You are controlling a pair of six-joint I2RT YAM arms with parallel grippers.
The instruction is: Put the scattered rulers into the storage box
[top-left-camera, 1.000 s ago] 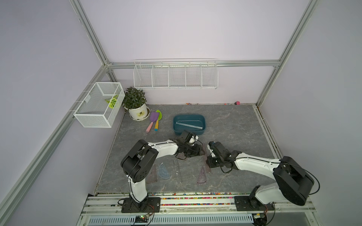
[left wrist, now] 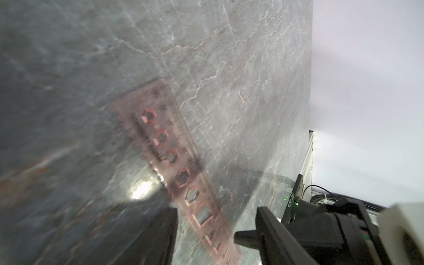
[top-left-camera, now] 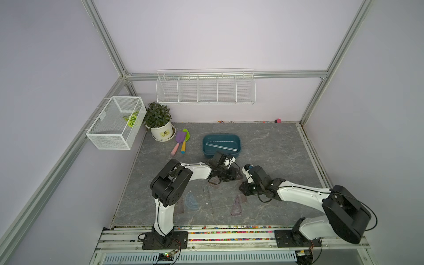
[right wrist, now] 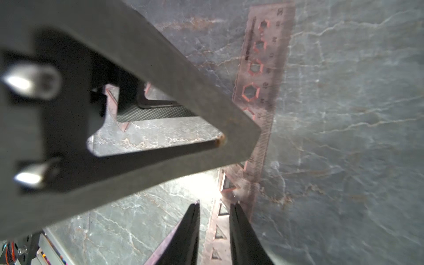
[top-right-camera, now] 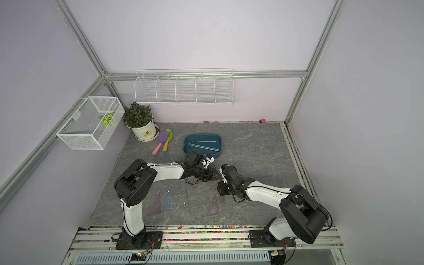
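The teal storage box holds a straight strip. My left gripper and right gripper hang low in front of it. In the left wrist view, a pink ruler lies on the counter beneath the left gripper, whose fingers are apart. In the right wrist view the ruler runs beneath the right gripper, whose fingertips stand a little apart over it. Other clear pieces lie near the front: a blue one, a purple triangle and a long strip.
A potted plant and two spatulas stand or lie at the back left. Wire baskets hang on the walls. The counter right of the box is clear.
The left arm has shifted right and slightly toward the back. The right gripper has moved very slightly.
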